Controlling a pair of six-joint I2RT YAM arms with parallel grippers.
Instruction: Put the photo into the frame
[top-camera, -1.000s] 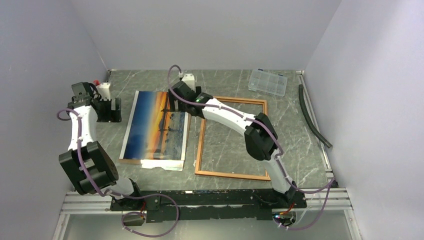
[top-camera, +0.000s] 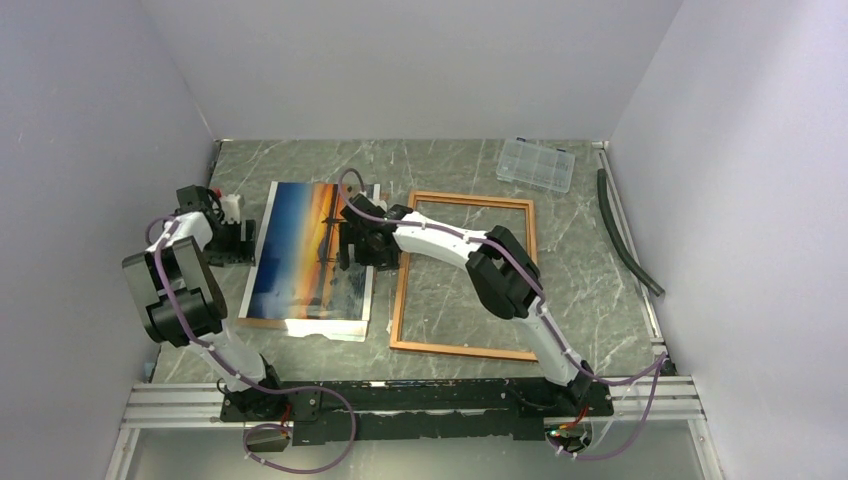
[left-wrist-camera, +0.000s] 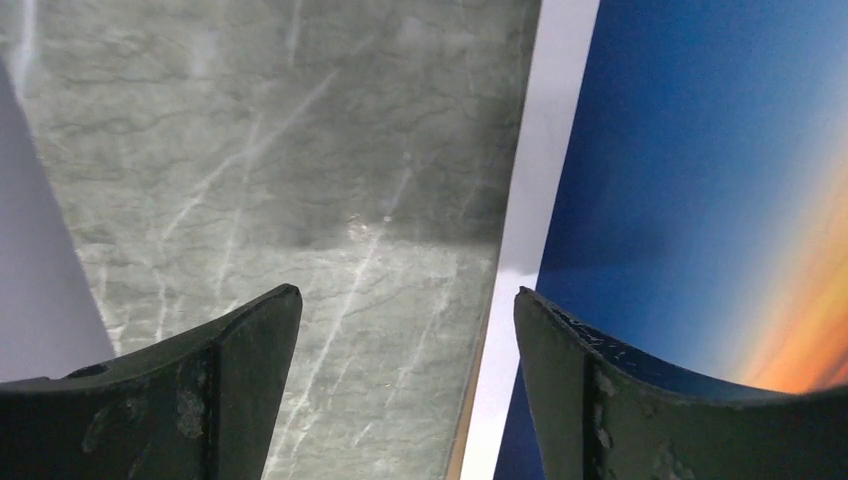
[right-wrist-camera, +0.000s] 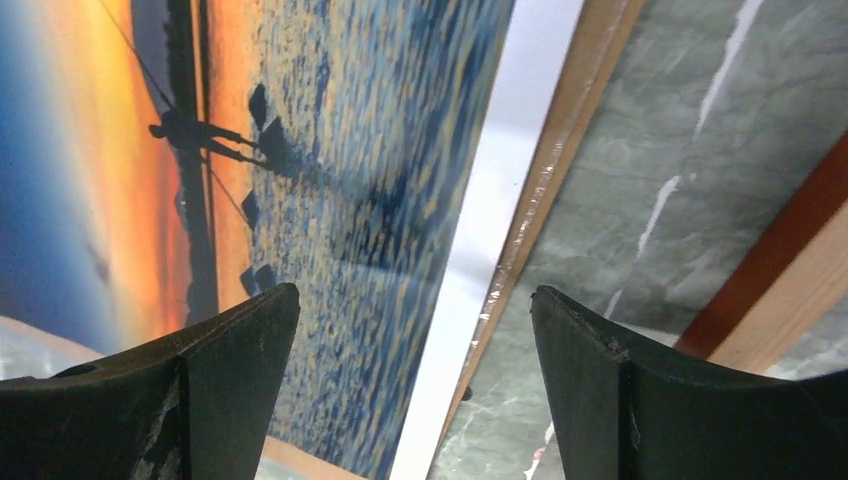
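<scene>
A sunset photo with a white border (top-camera: 290, 250) lies flat on a wooden backing board (top-camera: 262, 323) left of the table's middle. To its right lies the empty wooden frame (top-camera: 400, 300). My left gripper is part open over the photo's left edge; in the left wrist view its right finger (left-wrist-camera: 560, 360) overlaps the blue part near the white border. Over the right edge my right gripper stands open, and the white border and board edge pass between its fingers in the right wrist view. Neither gripper visibly holds anything.
A clear compartment box (top-camera: 536, 164) stands at the back right. A dark tube (top-camera: 622, 235) lies along the right side. Bare marble table (top-camera: 590, 290) shows right of the frame, and a narrow strip separates board and frame.
Both grippers have come lower and toward the front of the table. The left has also shifted right, up to the photo's edge. Photo and frame have stayed in place.
</scene>
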